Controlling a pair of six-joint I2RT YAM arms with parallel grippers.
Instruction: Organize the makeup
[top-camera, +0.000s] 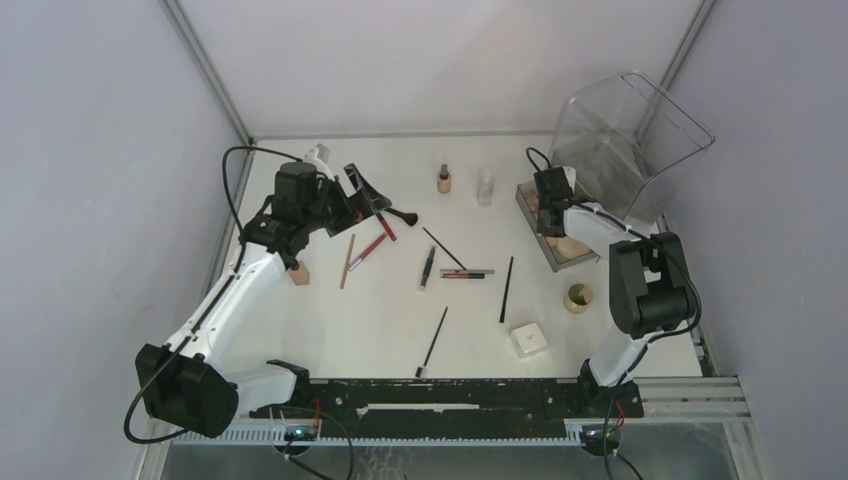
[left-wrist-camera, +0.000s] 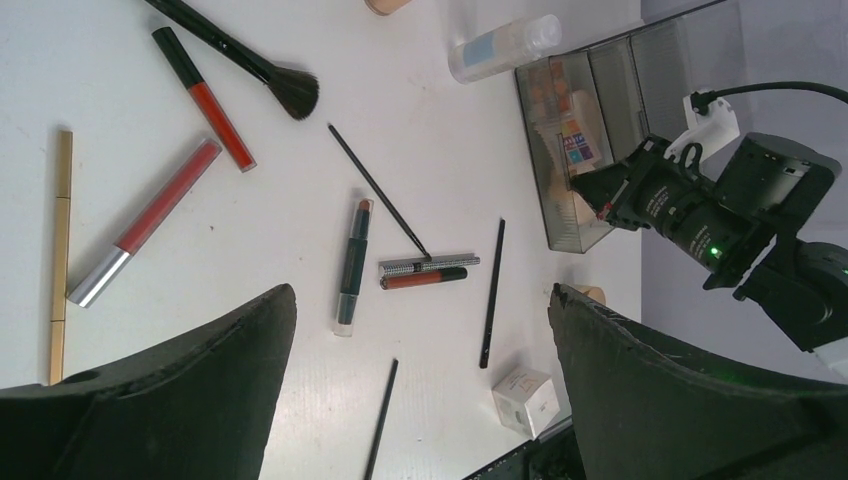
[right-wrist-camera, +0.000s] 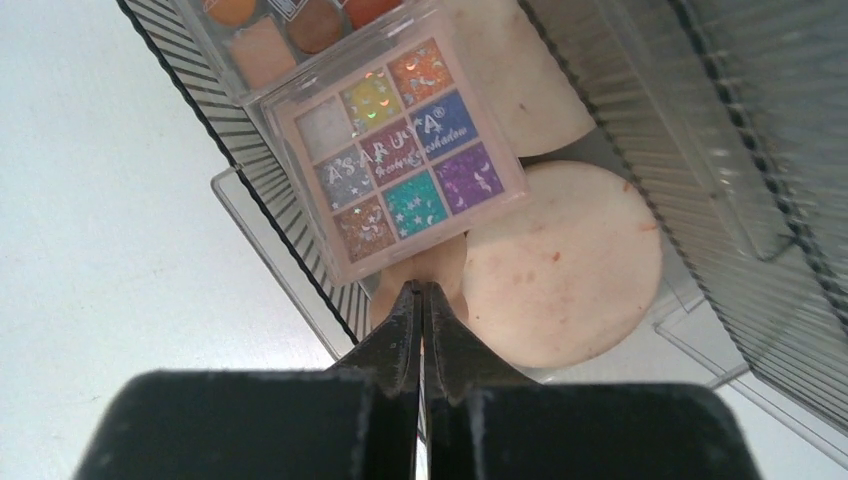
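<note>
My right gripper is shut, fingertips low inside the clear organizer (top-camera: 533, 243), beside an eyeshadow palette (right-wrist-camera: 400, 145) and a round puff (right-wrist-camera: 560, 265); nothing shows between its fingers. A second palette lies partly visible at the top of the right wrist view. My left gripper (top-camera: 355, 190) is open, raised over the table's left. Below it in the left wrist view lie a fan brush (left-wrist-camera: 292, 90), red gloss tubes (left-wrist-camera: 215, 115), a tan pencil (left-wrist-camera: 60, 250), a dark stick (left-wrist-camera: 352, 270), two short tubes (left-wrist-camera: 425, 277) and thin black pencils (left-wrist-camera: 492, 295).
A foundation bottle (top-camera: 444, 182) and clear bottle (top-camera: 485, 190) stand at the back. A white cube (top-camera: 529, 339) and a small cup (top-camera: 578, 297) are at the front right. The organizer's clear lid (top-camera: 620, 110) rises behind the tray. The table's middle has gaps between items.
</note>
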